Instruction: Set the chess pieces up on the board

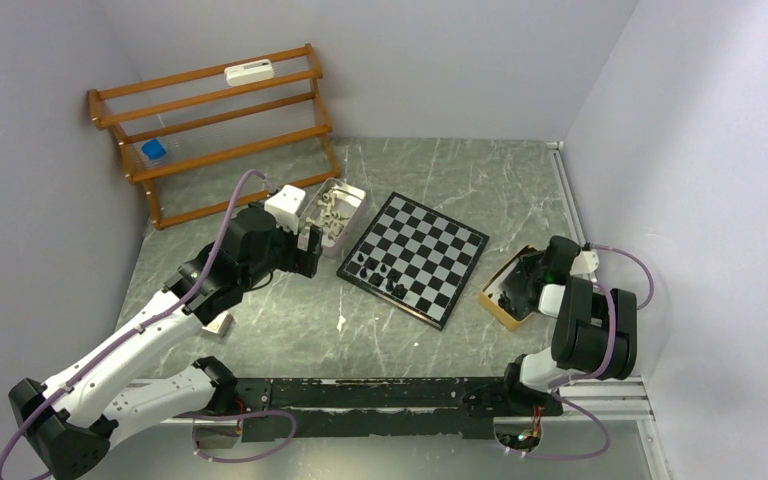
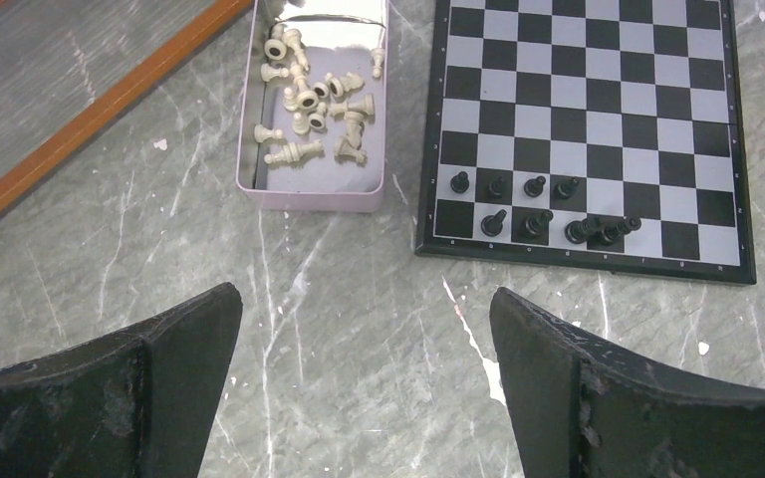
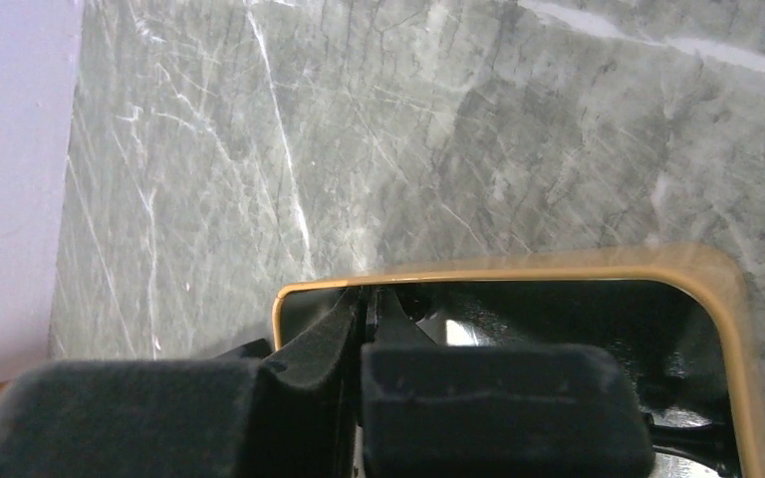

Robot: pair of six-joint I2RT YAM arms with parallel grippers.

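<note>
The chessboard (image 1: 415, 255) lies mid-table with several black pieces (image 2: 534, 186) standing along its near left part. In the right wrist view, my right gripper is shut with nothing between its fingers, its tips down inside the tan-rimmed box (image 3: 518, 272). A dark piece (image 3: 416, 301) lies just right of those tips, outside the fingers, against the box wall and partly hidden. Another black piece (image 3: 695, 438) lies farther right in the box. My left gripper is open and empty, above bare table left of the board.
A pale tray (image 2: 317, 200) of cream pieces stands left of the board, near a wooden rack (image 1: 215, 130). The right wall (image 1: 710, 200) rises close beside my right arm. Bare table lies in front of the board.
</note>
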